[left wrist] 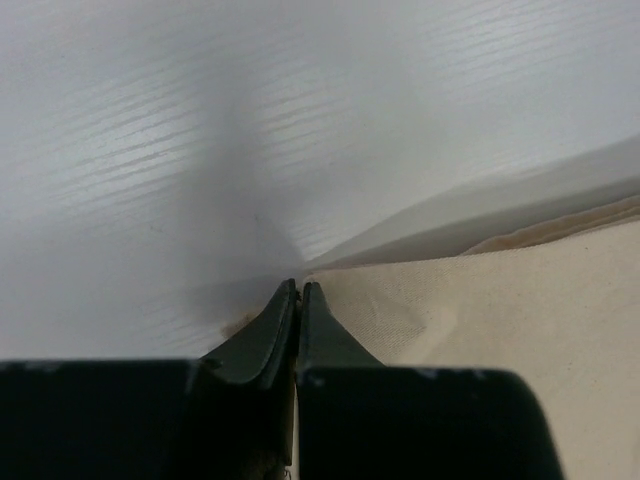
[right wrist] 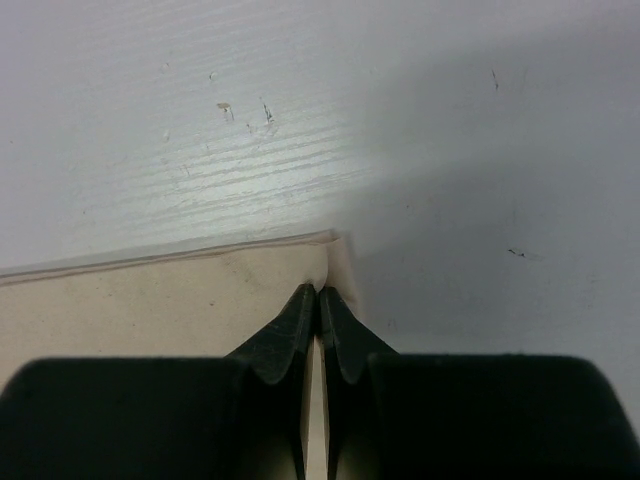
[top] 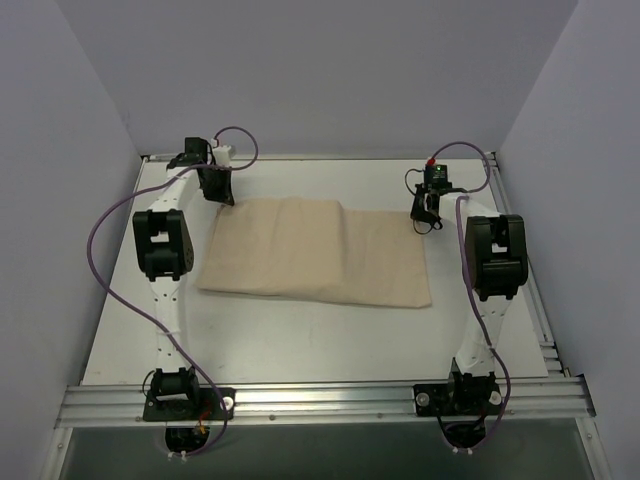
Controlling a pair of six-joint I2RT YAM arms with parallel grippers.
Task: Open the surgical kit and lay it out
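Observation:
A beige folded cloth (top: 280, 250) lies spread across the middle of the white table, with a fold line running down its right half. At its far left corner my left gripper has its fingertips together, pinching the edge of the cloth. My right gripper is shut on the far right corner of the cloth (right wrist: 200, 300), where a small pucker shows between the fingers. Both corners rest at table level. No instruments or other kit contents show, and what lies under the top layer is hidden.
Bare table (top: 320, 345) stretches in front of the cloth, and a strip is free behind it. Grey walls (top: 330, 80) enclose the back and sides. Purple cables (top: 110, 290) loop around both arms.

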